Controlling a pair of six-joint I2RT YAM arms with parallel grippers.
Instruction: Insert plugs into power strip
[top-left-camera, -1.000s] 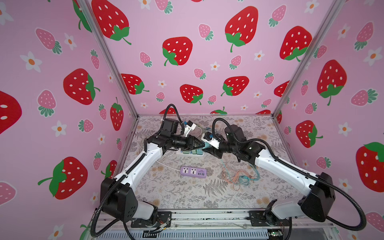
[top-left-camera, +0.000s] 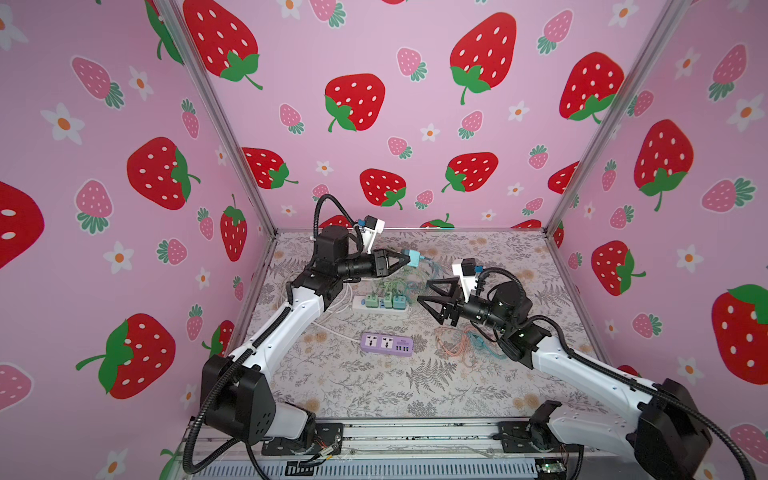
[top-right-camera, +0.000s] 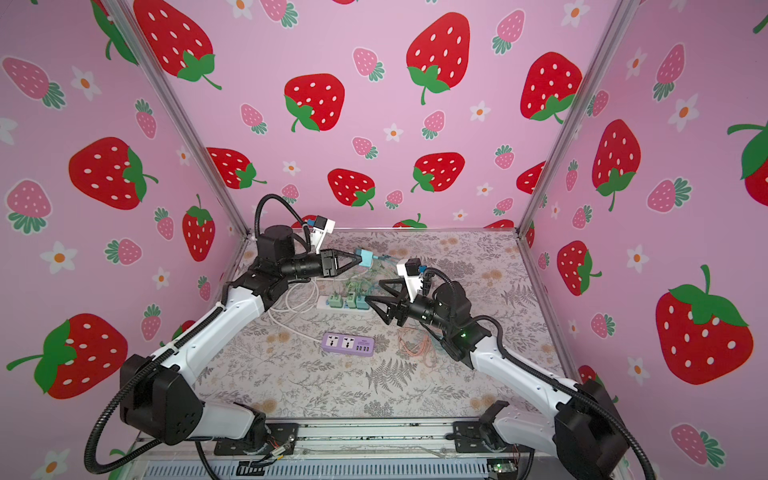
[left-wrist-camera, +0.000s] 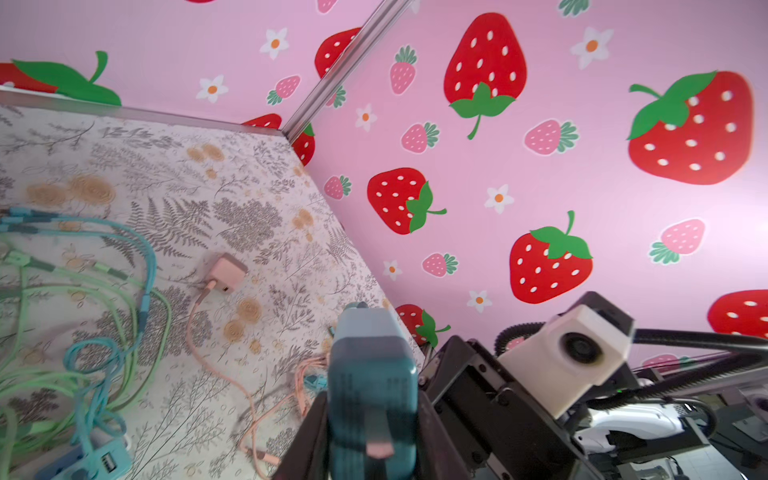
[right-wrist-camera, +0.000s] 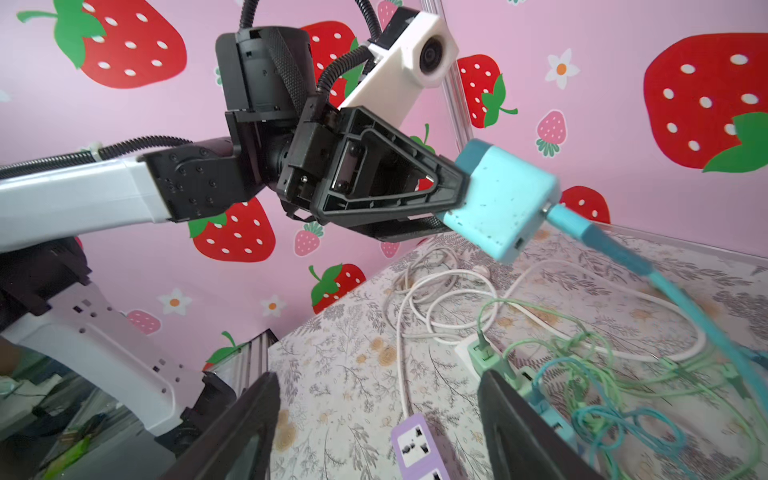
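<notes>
My left gripper (top-left-camera: 400, 260) is shut on a light blue charger plug (right-wrist-camera: 504, 204), raised above the table with its blue cable trailing right. My right gripper (top-left-camera: 432, 296) stands open and empty, below and right of it. A white power strip (top-left-camera: 360, 308) at mid-table carries several green and blue plugs. Nearer the front lies a purple power strip (top-left-camera: 386, 344) with its visible sockets empty.
Green, blue and white cables tangle at the back and left. A pink plug with pink cables lies to the right. The front of the table is mostly clear. Walls border three sides.
My right gripper has drawn away from the blue plug toward the right and risen. My left gripper has lifted with the plug in it.
</notes>
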